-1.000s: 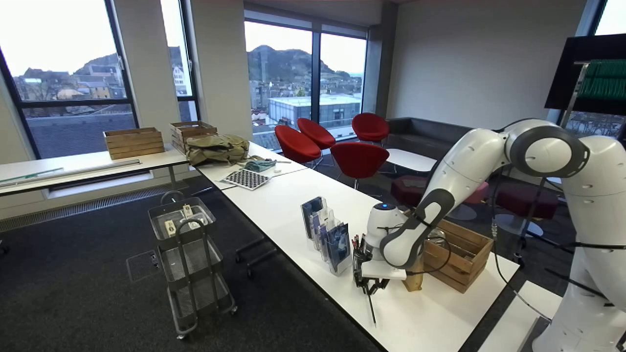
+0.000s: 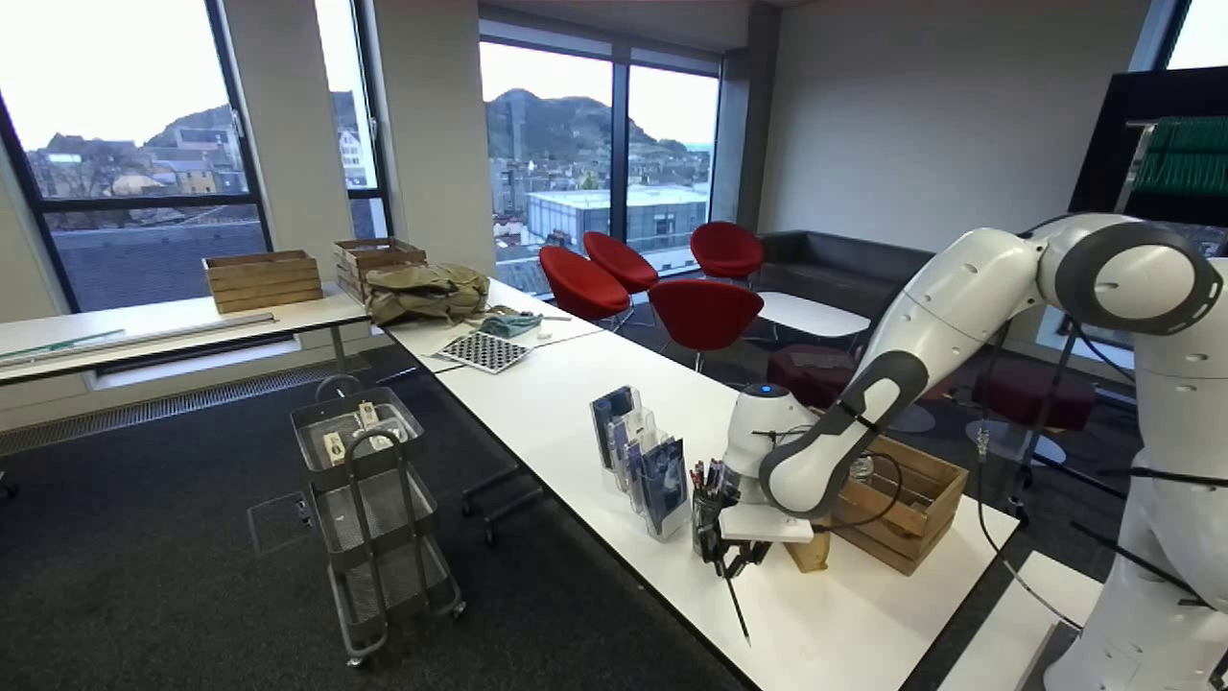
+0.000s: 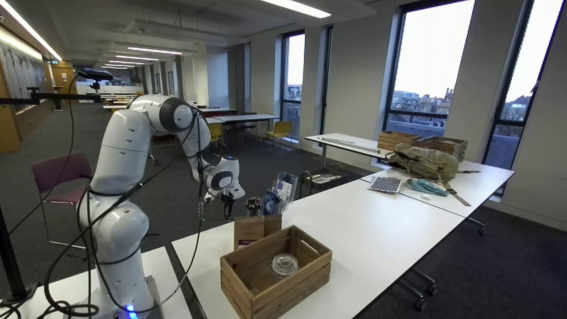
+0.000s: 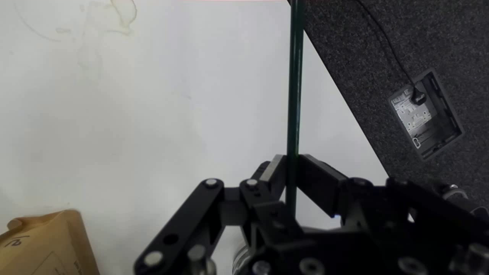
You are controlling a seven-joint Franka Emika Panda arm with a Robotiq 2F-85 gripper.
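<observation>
In the wrist view a thin dark green stick [image 4: 294, 87], perhaps a pencil, stands between the fingertips of my gripper, which is shut on it. Exterior view 1 shows the same stick slanting down from my gripper [image 2: 734, 560], low over the near end of the white table [image 2: 829, 628]. Close beside the gripper is a holder of pens [image 2: 701, 524], partly covered by the gripper. From the other side, the pen holder [image 3: 253, 205] appears just right of my gripper [image 3: 228, 208]; the stick cannot be made out there.
Clear stands with leaflets [image 2: 664, 484] are behind the pen holder. A brown paper bag [image 3: 248, 230] and a wooden crate [image 3: 276, 303] with a glass jar [image 3: 285, 265] inside occupy the other side. The table's edge runs close by; its near end is bare.
The arm has shifted slightly to the right in exterior view 1, carrying the stick along. The holder, leaflets, bag and crate stand where they were.
</observation>
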